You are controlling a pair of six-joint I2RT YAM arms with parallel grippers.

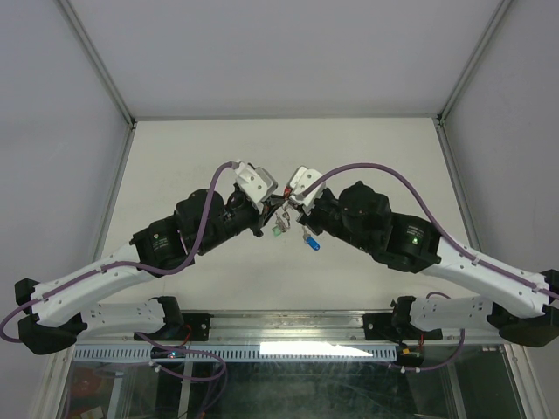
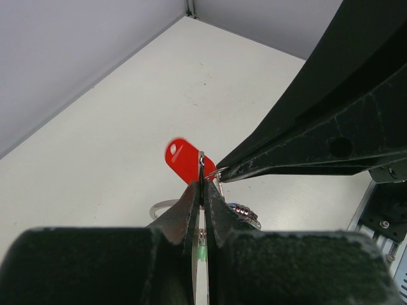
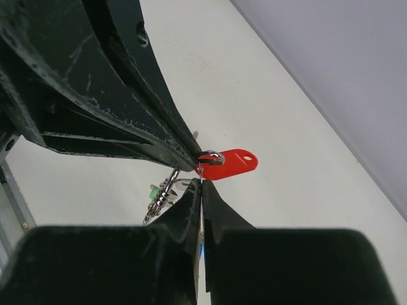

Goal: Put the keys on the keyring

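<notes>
The tips of my two grippers almost meet above the table's middle. My left gripper is shut on the thin metal keyring (image 3: 213, 157), whose curved end juts from its fingertips. My right gripper is shut on a thin metal ring, seen edge-on. In the right wrist view, the red head lies just behind the ring's end, with its hole on the far side; whether they touch I cannot tell. A green key (image 1: 279, 229) appears below the left fingertips. The blue key (image 1: 312, 242) lies on the table.
A short chain (image 3: 160, 197) hangs below the left fingertips. Around the grippers the white table (image 1: 192, 148) is otherwise bare. Grey walls (image 1: 288, 52) enclose its back and sides.
</notes>
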